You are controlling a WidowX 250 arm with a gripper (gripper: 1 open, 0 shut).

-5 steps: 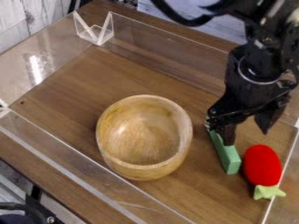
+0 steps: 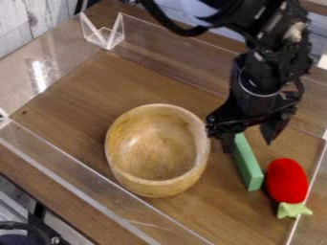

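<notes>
My black gripper (image 2: pixel 250 128) hangs open on the right of the tray, its fingertips low over the upper end of a green block (image 2: pixel 250 167); whether they touch it is unclear. The block lies between a wooden bowl (image 2: pixel 128 148) and a red plush vegetable with a pale green top (image 2: pixel 286 180), at the lower right.
A clear-walled wooden tray floor (image 2: pixel 83 100) surrounds the objects, with free room at the upper left and middle. A small clear plastic piece (image 2: pixel 105 31) stands at the top left corner. The tray's edge runs along the right.
My gripper has shifted slightly left from its position a second ago, around the green block's upper end. The bowl, block and red plush look unmoved.
</notes>
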